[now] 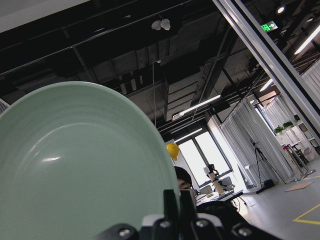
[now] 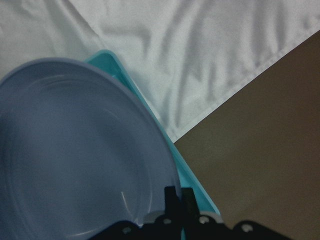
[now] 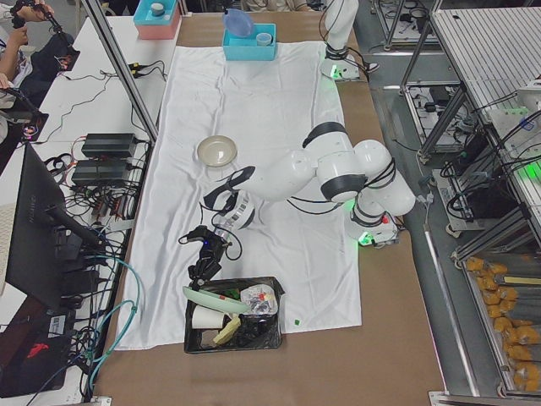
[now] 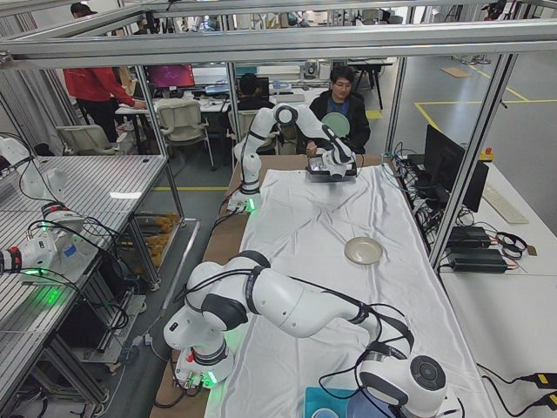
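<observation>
My left gripper [image 3: 196, 282] is shut on the rim of a pale green plate [image 3: 216, 299] [image 1: 75, 160], held tilted above a black bin [image 3: 266, 337]. My right gripper is shut on the rim of a blue plate [image 3: 237, 24] [image 2: 80, 150], which is over a light-blue bin [image 3: 250, 52] [image 2: 200, 195] at the far end of the table. A beige plate [image 3: 216, 150] [image 4: 363, 250] lies on the white cloth between them.
The black bin holds a white item, a yellow item [image 3: 226, 332] and a clear package [image 3: 258, 299]. A white cup [image 3: 264, 39] sits in the blue bin. The white cloth [image 3: 279, 85] is mostly clear. A monitor and cables line one side; a person sits beyond the black bin.
</observation>
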